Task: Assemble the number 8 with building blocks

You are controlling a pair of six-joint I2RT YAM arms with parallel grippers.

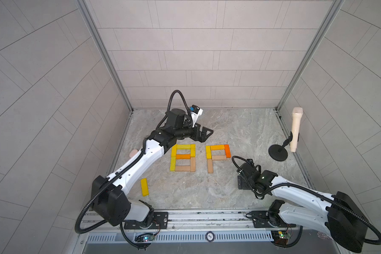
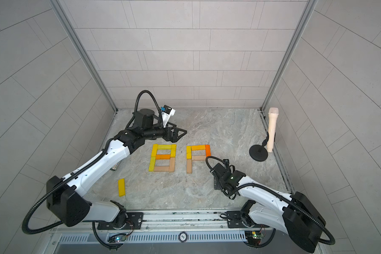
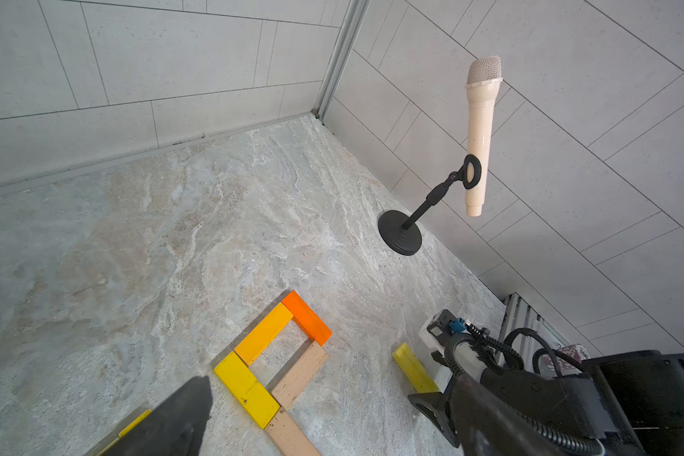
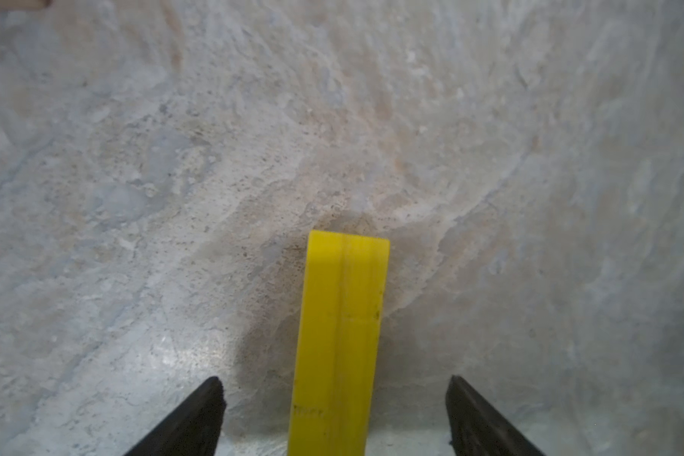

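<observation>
A closed figure 8 of yellow, orange and wooden blocks [image 1: 173, 163] lies on the table's left half. To its right is a second figure, with a yellow block [image 1: 208, 153], an orange block [image 1: 217, 147], a red-orange block [image 1: 227, 150] and two wooden blocks [image 1: 210, 166]; its lower right and bottom sides are bare. My left gripper [image 1: 207, 134] hangs open and empty above and behind the figures. In the right wrist view, a yellow block [image 4: 340, 326] lies between the parted fingers of my right gripper, with gaps on both sides.
A loose yellow block [image 1: 144, 186] lies at the front left of the table. A microphone [image 1: 296, 129] in a black stand [image 1: 278, 152] occupies the right side. Bare table stretches behind the figures and in front of them.
</observation>
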